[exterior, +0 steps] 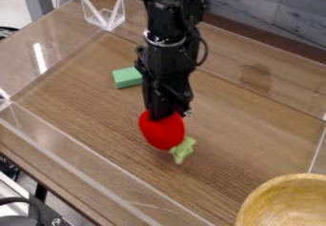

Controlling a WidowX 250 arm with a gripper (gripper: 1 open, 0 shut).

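Observation:
The black gripper (160, 106) reaches down from the top centre to just above a red object (163, 131), probably a strawberry-like toy with a pale green top (181, 151). The fingertips are at the red object's upper end; whether they hold it cannot be told. A green block (126, 77) lies to the left of the arm, partly behind it.
A tan bowl (287, 203) sits at the front right corner. A clear plastic container (105, 10) stands at the back left. The wooden table (76, 134) is open on the left and right of the gripper.

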